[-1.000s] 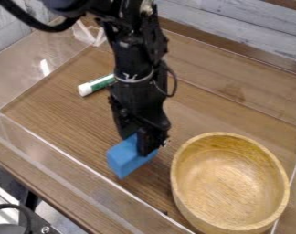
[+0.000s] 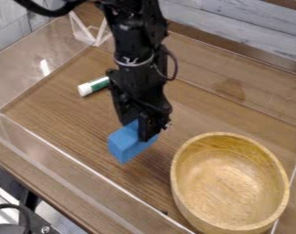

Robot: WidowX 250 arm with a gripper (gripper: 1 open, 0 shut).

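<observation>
My black gripper (image 2: 141, 117) hangs over the wooden tray floor at the centre, shut on a blue block (image 2: 130, 146) that tilts beneath it. The fingertips are partly hidden by the dark gripper body, and I cannot tell whether the block touches the floor.
An oval tan bowl (image 2: 230, 183) sits close at the lower right. A small white tube with a green end (image 2: 93, 86) lies at the back left, behind the gripper. The wooden floor (image 2: 59, 128) is clear to the left. Tray walls border the left side and back.
The gripper and blue block have moved slightly up and back in the view over the last second. The bowl and tube have not moved.
</observation>
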